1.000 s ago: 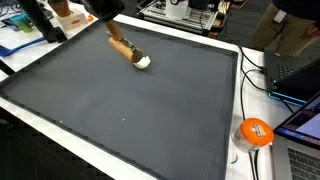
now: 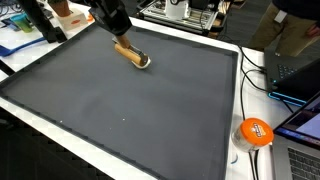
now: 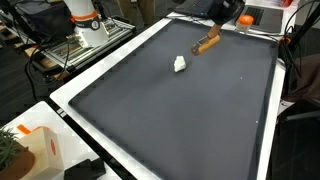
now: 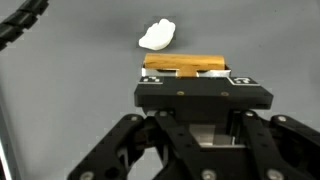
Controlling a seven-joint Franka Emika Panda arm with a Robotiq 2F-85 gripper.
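My gripper (image 2: 122, 37) is shut on a light-brown wooden piece (image 2: 130, 52), which hangs tilted from it in exterior view 1. In exterior view 2 the wooden piece (image 3: 206, 41) shows above the dark tabletop, apart from a small white lump (image 3: 180, 63). Seen from the wrist, the wooden piece (image 4: 184, 62) lies crosswise at the fingertips, a narrower stem running back between them. Just beyond it is the white lump (image 4: 157, 36) on the table. Exterior view 1 shows the white lump (image 2: 147, 65) partly covered by the wood.
Most of the dark tabletop (image 2: 150, 110) is bare. An orange-topped container (image 2: 254, 133) stands past its right edge, near laptops (image 2: 290, 80) and cables. Assorted items (image 2: 30, 28) crowd the far left in exterior view 1.
Gripper and wooden piece are lower in exterior view 1 than about a second ago, and the wood now covers more of the white lump. The lump appears to stay in place.
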